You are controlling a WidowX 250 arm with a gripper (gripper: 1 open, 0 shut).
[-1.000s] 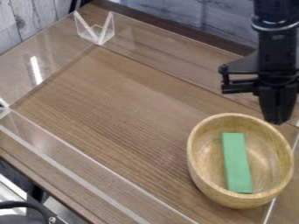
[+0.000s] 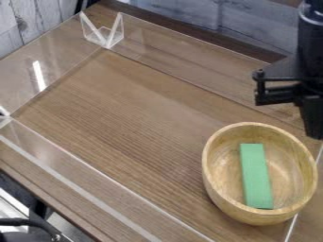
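A wooden bowl (image 2: 221, 180) sits at the lower right of the table, with a green rectangular block (image 2: 256, 176) lying flat inside it. My black gripper (image 2: 280, 95) is above and behind the bowl at the right edge of the view, with the arm rising out of frame; I cannot make out clearly how its fingers stand, and no object shows held in it.
The wooden table (image 2: 127, 113) is mostly clear across its middle and left. A small clear angular piece (image 2: 104, 32) stands at the back left. Clear strips run along the table's front-left, and dark cables lie at the bottom-left corner.
My arm and gripper have moved slightly to the right. The bowl and green block have stayed in place.
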